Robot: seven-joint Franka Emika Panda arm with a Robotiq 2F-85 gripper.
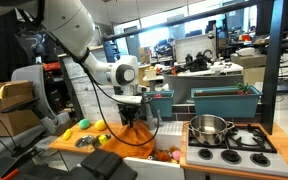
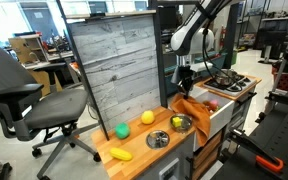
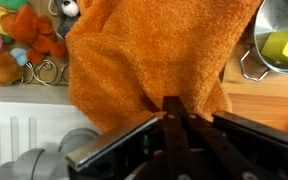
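An orange towel (image 3: 159, 50) is draped over the edge between the wooden counter and an open white drawer, with part of it hanging down into the drawer. My gripper is shut above the towel, and the cloth's folds rise to its fingertips, but the towel lies loose beneath them. From the side, the towel (image 2: 189, 112) peaks right under the gripper (image 2: 181, 93). The same bunched towel (image 1: 134, 138) meets the gripper (image 1: 132, 122) in the first exterior view. The fingers hide the exact place of contact.
A metal bowl (image 3: 281, 30) with a yellow block stands beside the towel. Soft toys (image 3: 39, 35) lie in the drawer. A steel pot (image 1: 210, 129) sits on the stove (image 1: 234, 150) at right. A grey panel (image 2: 114, 65) stands behind the counter.
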